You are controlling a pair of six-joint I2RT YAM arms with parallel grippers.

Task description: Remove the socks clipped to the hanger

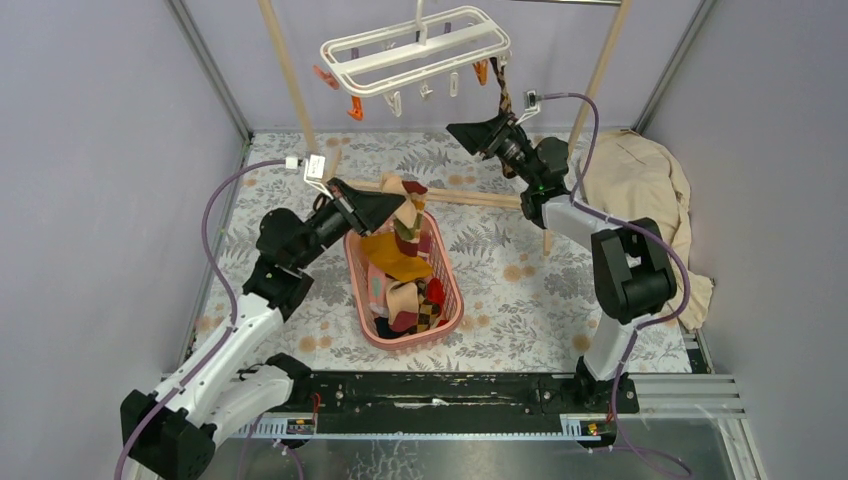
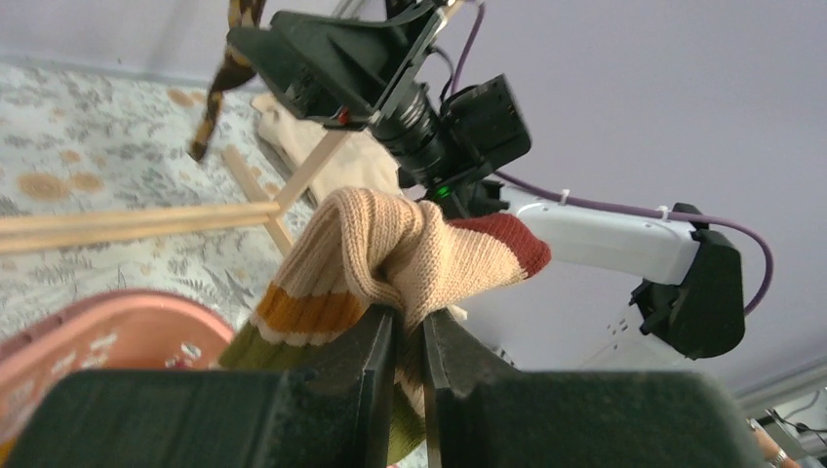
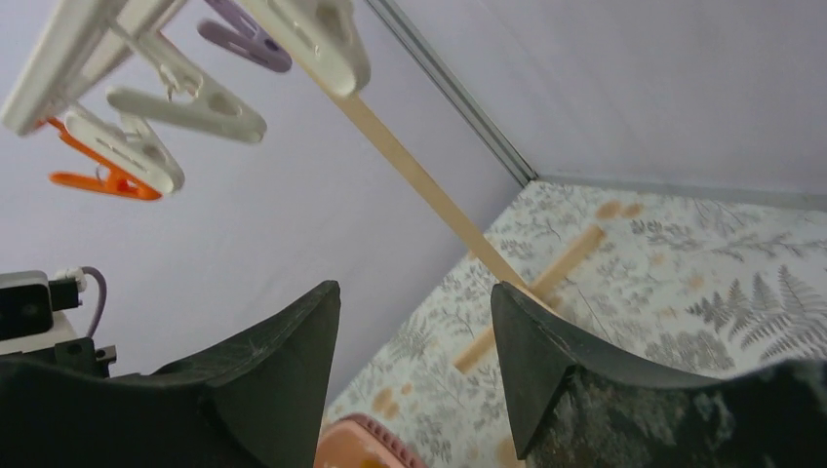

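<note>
My left gripper (image 1: 395,203) is shut on a striped sock (image 2: 327,283), cream, orange, green and dark red. The sock dangles over the far end of the pink basket (image 1: 355,285). A brown-and-black patterned sock (image 1: 501,85) still hangs at the hanger's right end, partly behind my right arm; the left wrist view shows its lower part too. Below the hanger's right end, my right gripper has its fingers parted with nothing between them.
Several socks lie in the basket, among them a mustard one (image 1: 395,257). Orange and white clips hang from the hanger, including an orange clip (image 1: 355,108). Wooden poles (image 1: 460,195) stand behind, and beige cloth (image 1: 640,190) lies at the right.
</note>
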